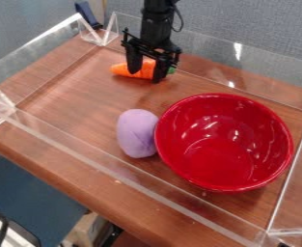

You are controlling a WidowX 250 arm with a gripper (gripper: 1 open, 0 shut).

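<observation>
The black gripper (148,60) is at the back of the wooden table, low over an orange carrot (126,70) lying near the rear wall. Its fingers straddle the carrot's right part, partly hiding it; whether they are closed on it is unclear. A purple eggplant-like object (136,133) lies mid-table, left of a large red bowl (224,142), which is empty.
Clear low walls border the wooden tabletop (66,106). The left half of the surface is bare. The red bowl takes up much of the right front. A dark blue object sits outside at the back left.
</observation>
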